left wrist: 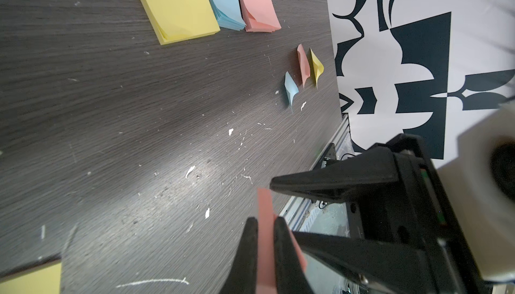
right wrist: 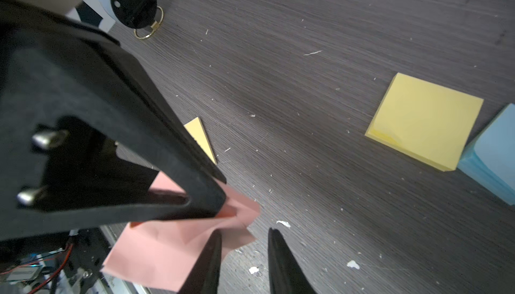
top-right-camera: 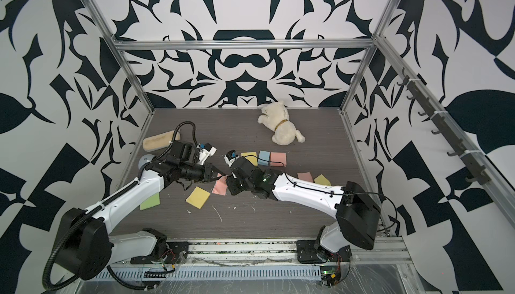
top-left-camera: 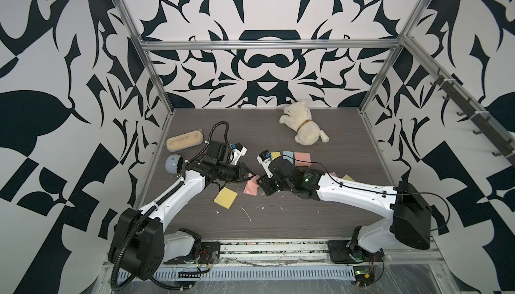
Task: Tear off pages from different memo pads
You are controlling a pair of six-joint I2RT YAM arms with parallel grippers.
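Note:
A pink sheet (right wrist: pixel 150 251) hangs at my left gripper, which is shut with the paper at its fingertips. Just right of it, facing it, my right gripper (top-left-camera: pixel 264 184) stands part open near the paper. Behind them lie a yellow pad (right wrist: pixel 423 117), a blue pad (right wrist: pixel 493 149) and a pink pad (left wrist: pixel 256 2) in a row. Another yellow pad (top-right-camera: pixel 198 197) lies at the front left.
Loose pink (top-right-camera: pixel 305 176), yellow and blue sheets lie at the right. A green pad (top-right-camera: pixel 150 200) is at the left. A plush dog (top-right-camera: pixel 280 125) and a beige oblong (top-left-camera: pixel 184 141) lie farther back.

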